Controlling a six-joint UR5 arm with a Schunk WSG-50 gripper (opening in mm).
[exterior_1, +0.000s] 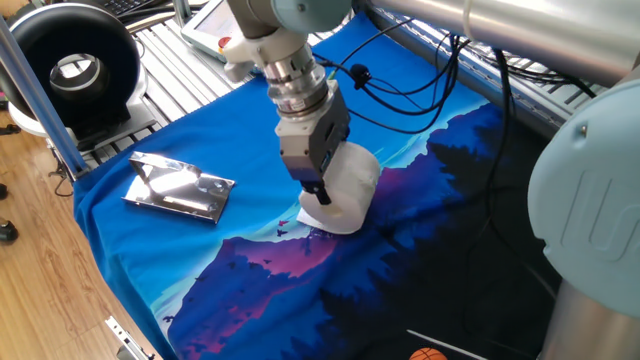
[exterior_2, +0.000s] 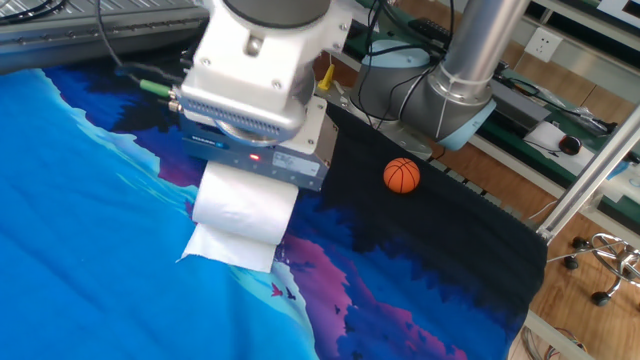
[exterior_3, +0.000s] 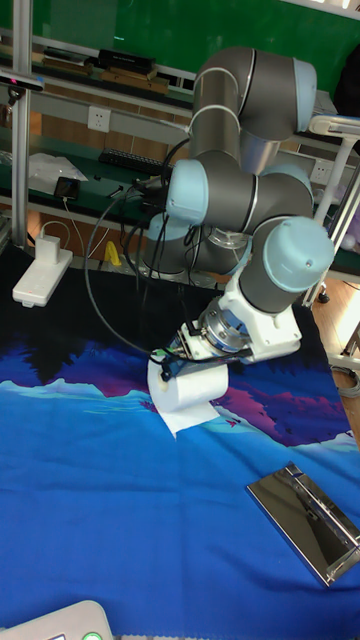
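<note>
A white paper roll (exterior_1: 356, 187) lies on its side near the middle of the cloth, with a loose sheet hanging from it. My gripper (exterior_1: 325, 193) is at the roll, one dark finger showing at its near end; the other finger is hidden. It appears shut on the roll, since the two move together. In the second view the gripper body covers the top of the roll (exterior_2: 245, 205), and the loose sheet spreads toward the light blue area. A shiny metal holder (exterior_1: 180, 190) with an upright plate rests apart from the roll, also seen in the third view as a metal holder (exterior_3: 304, 523).
A small orange basketball (exterior_2: 402, 176) sits on the dark part of the cloth (exterior_2: 450, 235). Cables (exterior_1: 400, 95) hang beside the arm. A white power strip (exterior_3: 45, 272) lies at the back left. Open cloth separates roll and holder.
</note>
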